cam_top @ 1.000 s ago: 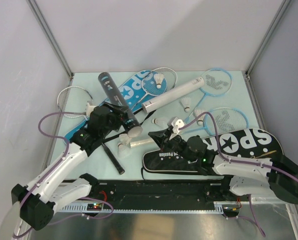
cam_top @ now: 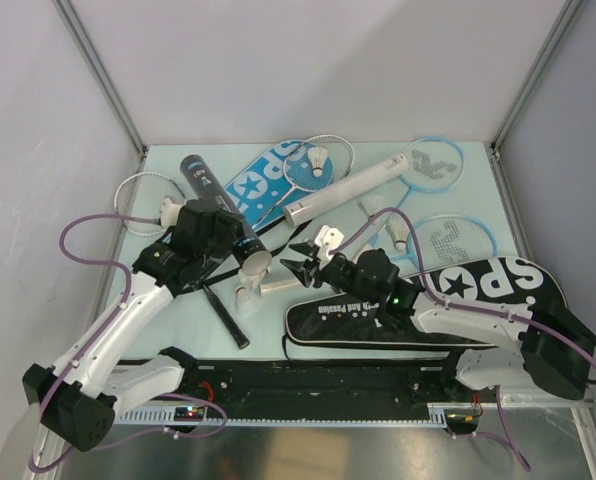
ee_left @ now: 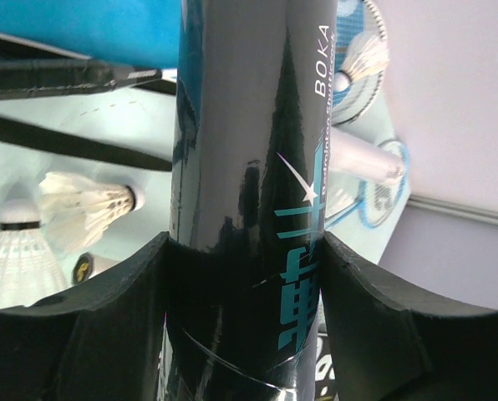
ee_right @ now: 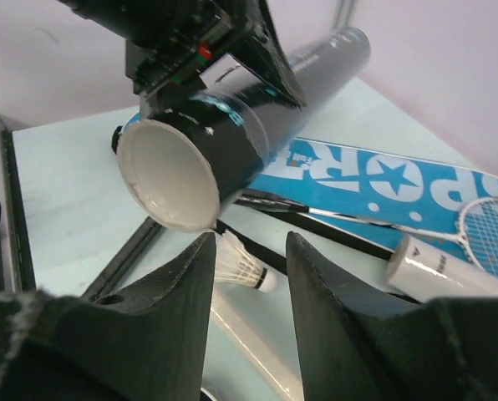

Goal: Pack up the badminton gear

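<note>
My left gripper [cam_top: 230,232] is shut around a black shuttlecock tube [cam_top: 210,186], which is tilted above the table. In the left wrist view the tube [ee_left: 249,125] fills the space between the fingers. The tube's near end is open, and its pale inside [ee_right: 167,174] looks empty in the right wrist view. Just right of that end is my right gripper [cam_top: 300,262], open with nothing between its fingers. Two shuttlecocks lie below the tube: one [ee_left: 86,207] on its side, the other [ee_left: 17,259] beside it. More shuttlecocks [cam_top: 399,232] lie at centre right.
A white tube [cam_top: 346,190] lies diagonally at the centre. Rackets [cam_top: 435,163] are at the back and right. A blue bag [cam_top: 268,172] lies behind the held tube, and a black bag [cam_top: 353,318] spans the front right. A black handle [cam_top: 225,318] lies front left.
The black tube and left gripper have shifted left. The right gripper has moved left and up, closer to the tube's open end, its arm now covering part of the shuttlecocks.
</note>
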